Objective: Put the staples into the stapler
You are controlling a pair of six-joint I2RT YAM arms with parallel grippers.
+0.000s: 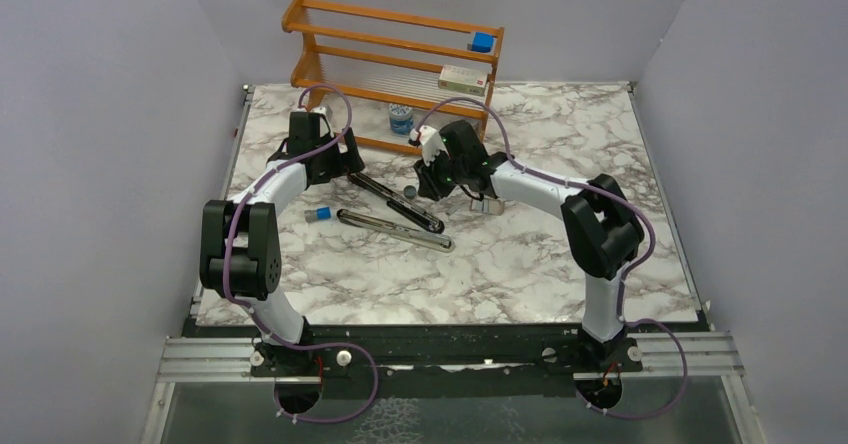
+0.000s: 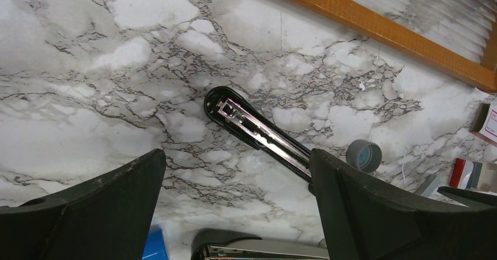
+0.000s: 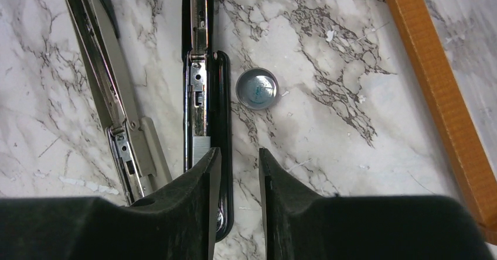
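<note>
The black stapler [image 1: 395,201] lies opened out on the marble table, its metal channel facing up. In the right wrist view a short grey strip of staples [image 3: 201,147] sits in that channel, close to one finger of my right gripper. The right fingertips stand a small gap apart, with nothing between them. My left gripper is partly open above the table near the stapler's other end [image 2: 234,110], clear of it.
A grey-beige stapler [image 1: 395,230] lies alongside in front. A round grey cap [image 3: 256,88] rests beside the black stapler. Small staple boxes [image 2: 483,175] are to the right, a blue-and-grey item [image 1: 318,214] to the left. A wooden rack [image 1: 400,94] stands behind; the front table is clear.
</note>
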